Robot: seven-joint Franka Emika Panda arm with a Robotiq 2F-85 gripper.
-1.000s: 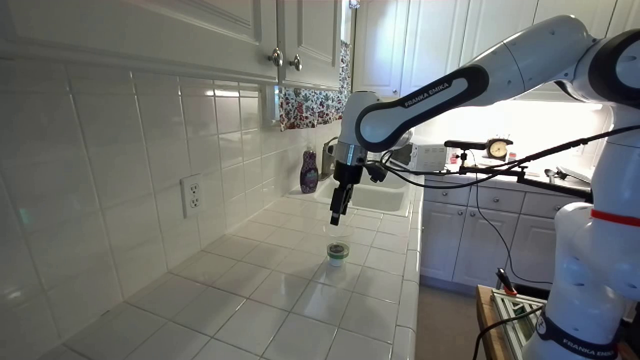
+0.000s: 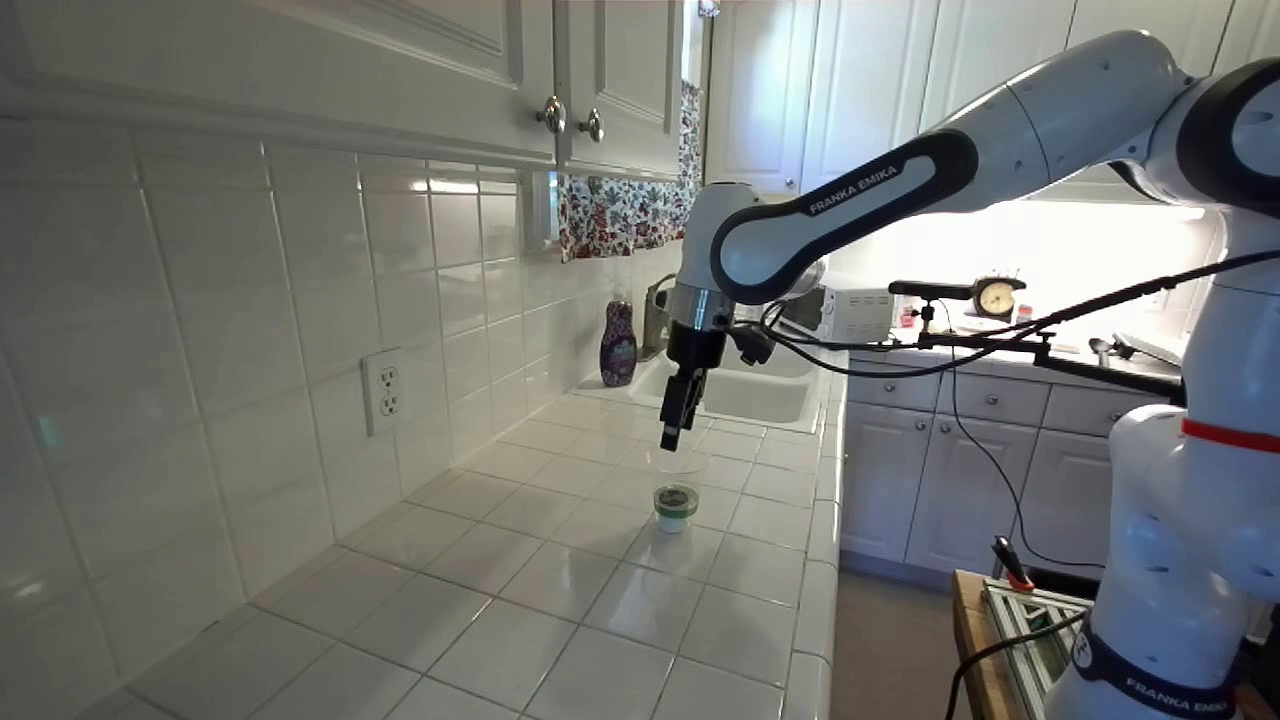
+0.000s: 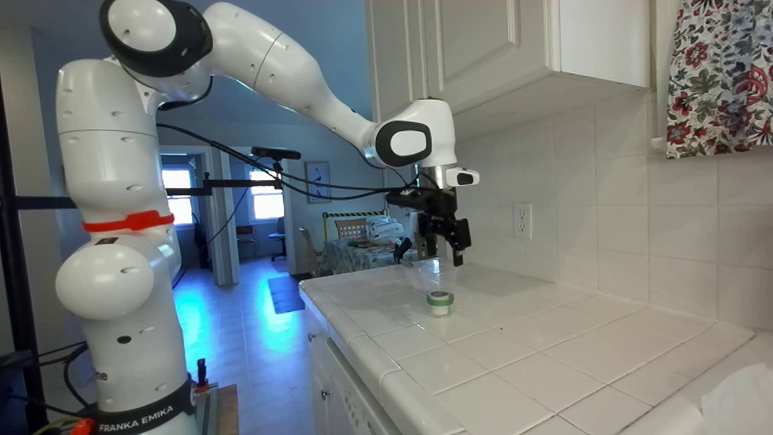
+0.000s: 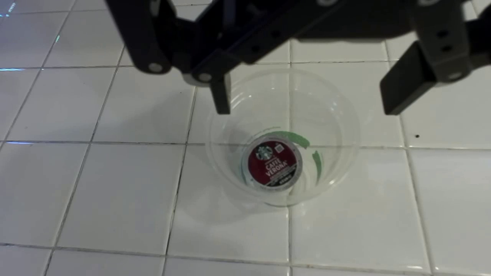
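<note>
A clear plastic cup [image 4: 340, 179] stands upright on the tiled counter. Down inside it lies a coffee pod with a dark red lid [image 4: 271, 166], its label facing up. Green print shows on the cup's wall. From outside, the pod [image 2: 674, 502] appears as a white and green shape low in the see-through cup, whose upper wall [image 3: 427, 272] is faint. My gripper is open above the cup, its fingers wide apart over the rim and nothing between them. In the first exterior view the gripper [image 2: 669, 438] points down, just above the cup.
A purple bottle [image 2: 618, 342] stands by the sink [image 2: 768, 396] at the far end of the counter. Tiled wall with an outlet [image 2: 384, 391] bounds one side; the counter's open edge [image 2: 818, 588] bounds the other. White crumpled material [image 3: 743, 402] shows at lower right. Tiles around the cup are clear.
</note>
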